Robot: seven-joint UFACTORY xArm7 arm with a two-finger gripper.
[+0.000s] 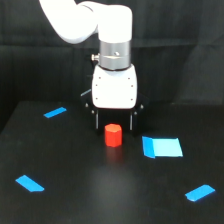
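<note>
A small red block [113,136] sits on the dark table near the middle of the camera view. My gripper [114,121], on the white arm coming from the top, points down at the block's upper edge in the picture. Its dark fingers stand wide apart, one to each side of the block's top, so it is open. Nothing shows held between them. Whether the fingers are above the block or behind it, I cannot tell.
A pale blue sheet [167,147] with a brighter blue strip lies right of the block. Blue tape pieces mark the table at back left [55,112], front left [29,184] and front right [200,193]. The table's front middle is clear.
</note>
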